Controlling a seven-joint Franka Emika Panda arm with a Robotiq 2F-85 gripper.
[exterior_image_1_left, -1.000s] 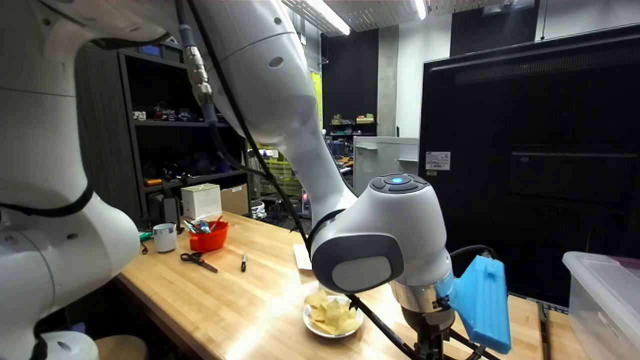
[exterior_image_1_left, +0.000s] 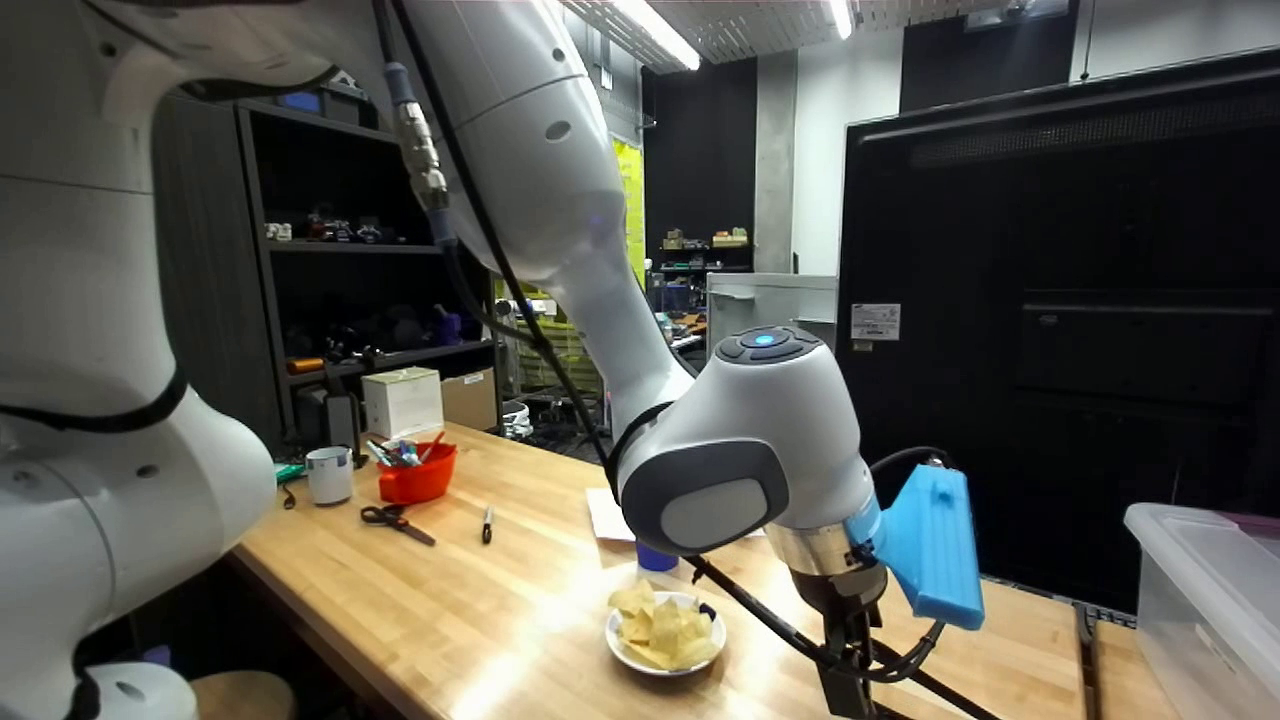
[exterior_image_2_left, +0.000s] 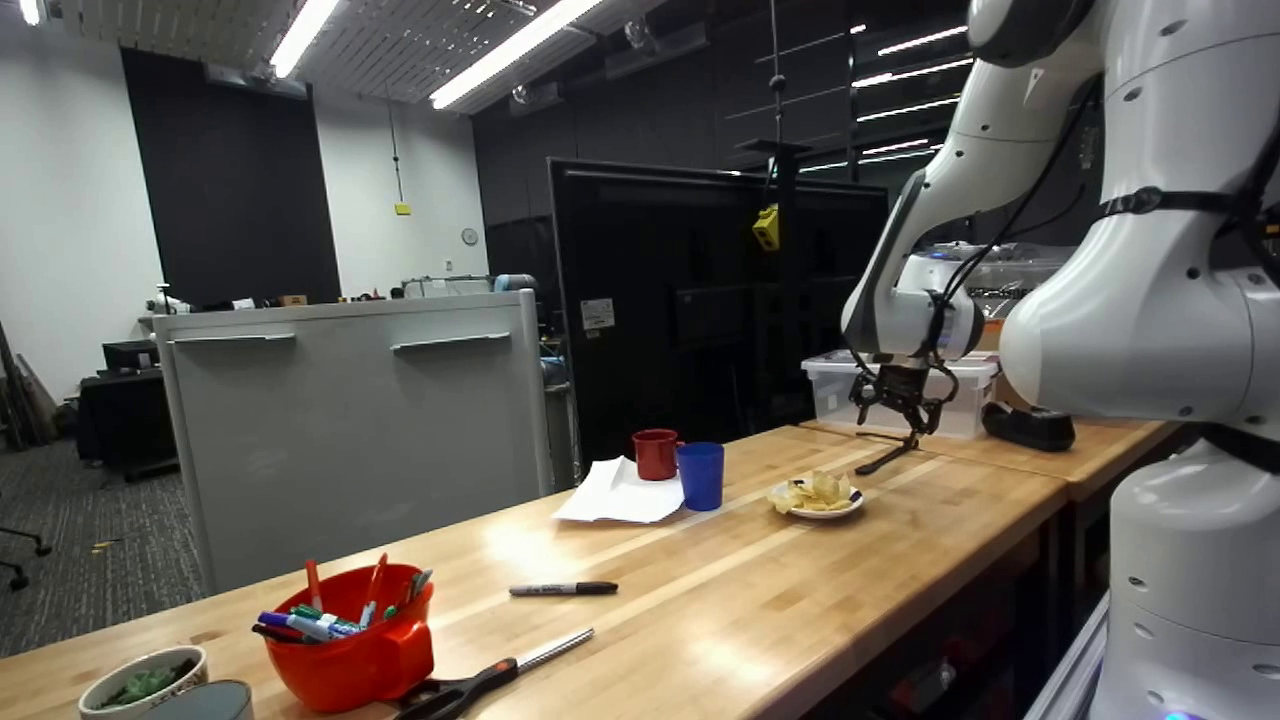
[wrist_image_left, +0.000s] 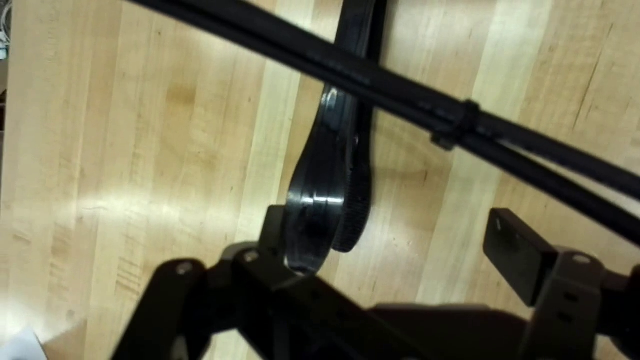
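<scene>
My gripper is open above the wooden table, with a wide gap between its fingers. A long black utensil (wrist_image_left: 318, 192), which looks like tongs or a brush with a bristly underside, lies below it. Its broad end overlaps the left finger (wrist_image_left: 273, 231) in the wrist view; whether they touch I cannot tell. The right finger (wrist_image_left: 519, 258) stands well apart from it over bare wood. In exterior view 2 the utensil (exterior_image_2_left: 888, 458) rests on the table just under the gripper (exterior_image_2_left: 896, 414). Exterior view 1 cuts off the fingertips at its bottom edge.
Close by is a plate of chips (exterior_image_2_left: 819, 494). A blue cup (exterior_image_2_left: 701, 475), a red mug (exterior_image_2_left: 656, 455) and white paper (exterior_image_2_left: 618, 494) stand farther along. A clear bin (exterior_image_2_left: 960, 402) sits behind the gripper. Black cables (wrist_image_left: 414, 108) cross the wrist view.
In exterior view 1 my hand has shifted left and slightly up. Part of the blue cup now shows behind the wrist. The chip plate has not moved.
</scene>
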